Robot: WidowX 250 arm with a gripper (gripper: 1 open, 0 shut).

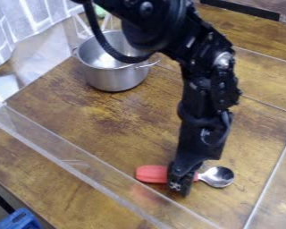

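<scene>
My black gripper [181,175] is low at the lower right of the wooden table, over a spoon with a red handle [150,173] and a metal bowl [218,176]. Its tips cover the middle of the spoon where handle and metal meet; whether they are closed on it is hidden.
A steel pot [110,72] with two handles stands at the upper left of the table [74,134]. A clear plastic edge crosses the lower left, with a blue object [21,221] beyond it. The middle left of the table is clear.
</scene>
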